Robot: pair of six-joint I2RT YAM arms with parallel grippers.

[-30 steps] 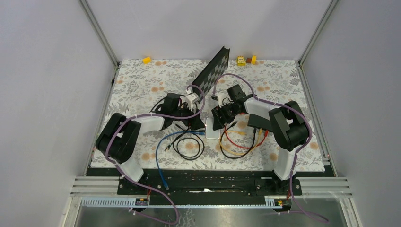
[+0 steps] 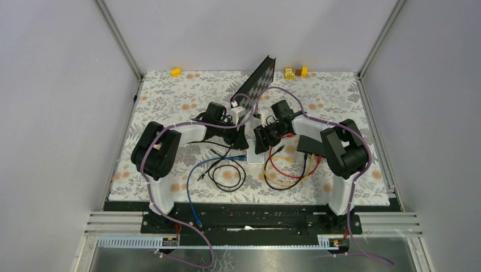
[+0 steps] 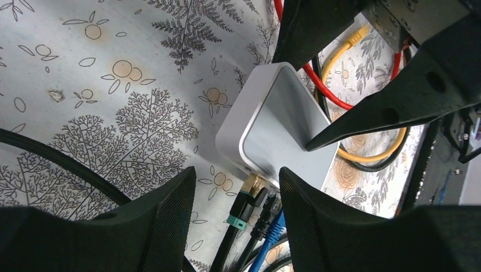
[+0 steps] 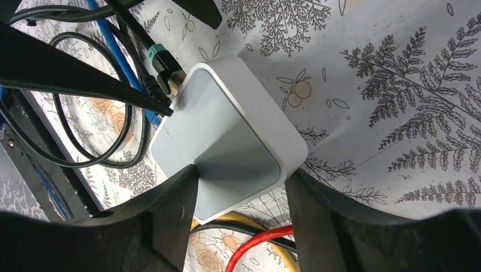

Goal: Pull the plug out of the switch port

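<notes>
The small white-and-silver switch (image 2: pixel 255 157) lies between the grippers, with a black plug with green band (image 3: pixel 240 211), a second black plug and a blue cable (image 4: pixel 122 56) at its port side. My left gripper stands part open above the green-banded plug, which shows between its fingers; contact is not visible. My right gripper is at the switch's opposite end, its fingers either side of the housing's edge, apparently touching it.
A black checkered board (image 2: pixel 255 85) stands behind. A dark flat box (image 2: pixel 311 146) and red, yellow and black cables lie right. Several yellow blocks sit at the back edge.
My left arm has moved up and rightward over the switch's port side. My right gripper and the switch have shifted slightly toward the back.
</notes>
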